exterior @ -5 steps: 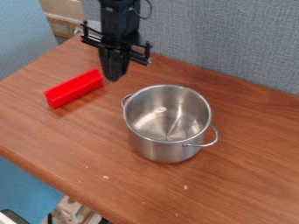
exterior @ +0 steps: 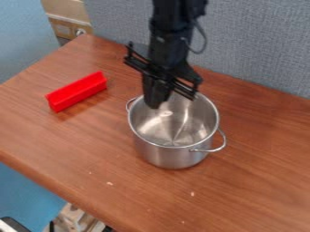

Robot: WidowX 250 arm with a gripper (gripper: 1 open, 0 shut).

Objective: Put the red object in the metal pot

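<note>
The red object (exterior: pixel 76 91), a block-like bar, lies on the left part of the wooden table. To its right stands the metal pot (exterior: pixel 177 156), upright, with a loop handle on each side. My black gripper (exterior: pixel 155 102) points down at the pot's back left rim, its fingertips overlapping the opening in this view. How far above or inside the rim they are, I cannot tell. The fingers look like one dark shape, so their gap is hidden. Nothing red shows at the gripper.
Bare tabletop (exterior: pixel 72 145) lies in front of the red object and to the right of the pot. A grey wall (exterior: pixel 260 45) rises behind the table. The table's front left edge drops to a blue area.
My gripper has moved right and down, from beside the red object's right end to over the pot's back left rim. The red object and the pot have stayed where they were.
</note>
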